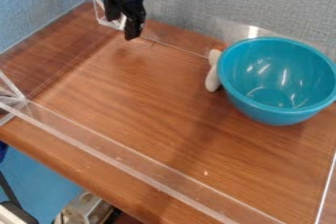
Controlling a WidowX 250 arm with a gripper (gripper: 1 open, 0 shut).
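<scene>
My black gripper (126, 24) hangs at the top, over the back-left corner of the wooden table, beside a clear plastic barrier; whether anything is between its fingers is too small to tell. A large teal bowl (276, 77) stands at the right. Just left of it is a pale, elongated object (211, 74), partly behind the bowl's side.
Clear plastic walls (125, 163) border the wooden surface (151, 110), whose middle is empty. Padded grey walls stand behind and to the left. Some equipment (84, 208) sits below the table's front-left edge.
</scene>
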